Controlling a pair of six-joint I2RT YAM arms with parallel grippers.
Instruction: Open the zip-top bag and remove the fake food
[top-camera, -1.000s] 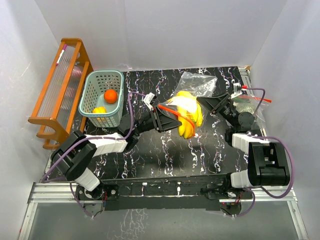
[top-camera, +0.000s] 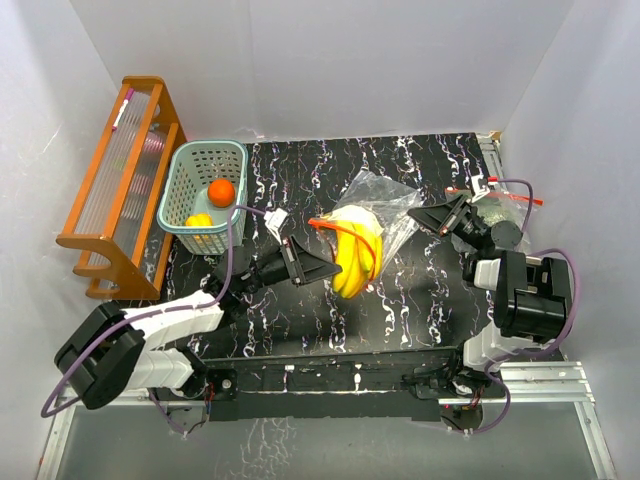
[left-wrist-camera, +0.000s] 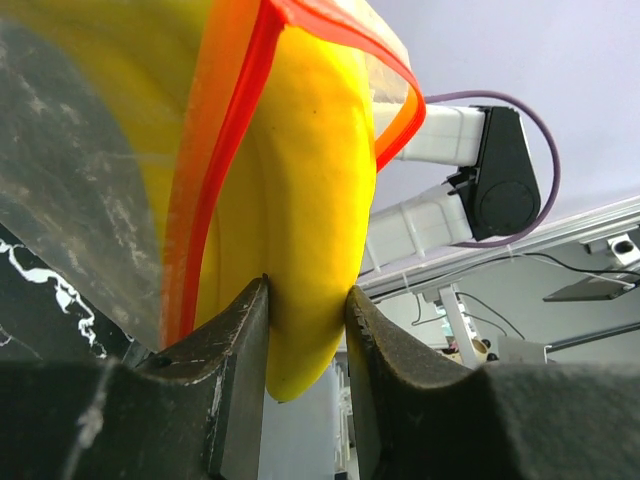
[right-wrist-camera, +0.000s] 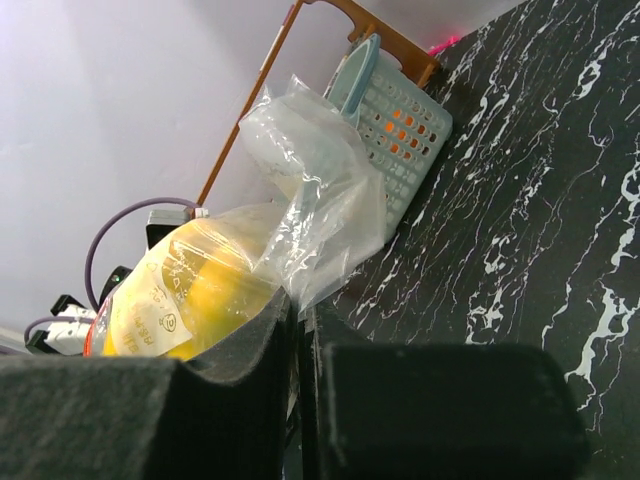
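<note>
A bunch of yellow fake bananas (top-camera: 355, 260) pokes from the red-edged mouth of the clear zip bag (top-camera: 390, 205). In the left wrist view one banana (left-wrist-camera: 310, 180) reaches down between the fingertips of my left gripper, which is part open around its end. My left gripper (top-camera: 325, 268) is at the bag's mouth in the top view. My right gripper is shut on the bag's crumpled clear film (right-wrist-camera: 320, 210), behind the bananas at the right.
A basket (top-camera: 175, 180) with an orange (top-camera: 221, 192) and yellow item (top-camera: 198, 220) stands left, beside a wooden rack (top-camera: 100, 200). Another red-zipped bag (top-camera: 505, 205) lies at far right under the right arm. The front table is clear.
My left gripper and the bananas have moved left and toward the front. My right gripper has shifted a little right, the film stretching behind the bananas.
</note>
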